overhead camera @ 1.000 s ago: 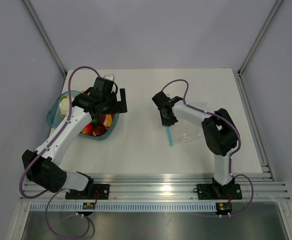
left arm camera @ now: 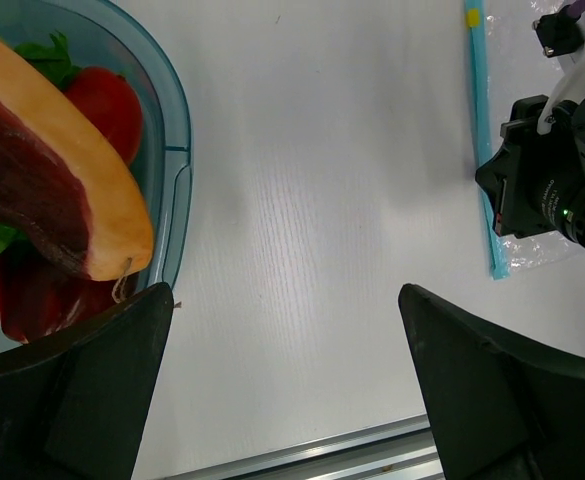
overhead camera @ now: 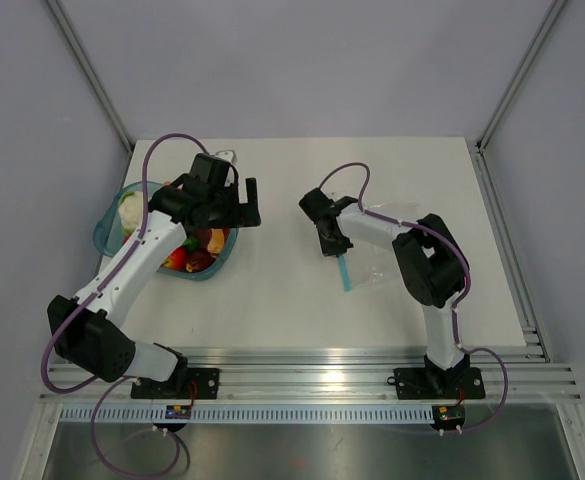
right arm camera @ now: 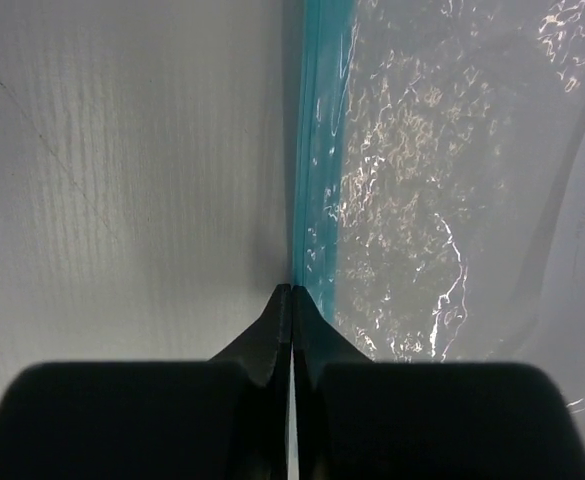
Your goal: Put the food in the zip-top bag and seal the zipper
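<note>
The clear zip-top bag [overhead camera: 377, 262] lies flat on the table, right of centre, with its teal zipper strip [overhead camera: 345, 272] facing left. My right gripper is shut, fingertips down at the strip's left edge. Whether any of that edge is pinched between them cannot be made out. Play food fills a teal basket [overhead camera: 105, 238] at the left: a ham-like piece [left arm camera: 92, 175], a red tomato [left arm camera: 107, 110] and a white cauliflower [overhead camera: 130, 212]. Open and empty, my left gripper hangs beside the basket's right rim, partly covering the food from above.
Bare table [overhead camera: 272, 290] separates the basket from the bag. A yellow slider [left arm camera: 473, 17] shows on the strip's far part. The right arm covers part of the bag. A metal rail [overhead camera: 302, 358] runs along the table's front edge.
The visible teal strip has shifted slightly right and tilted. The left arm has moved very slightly right.
</note>
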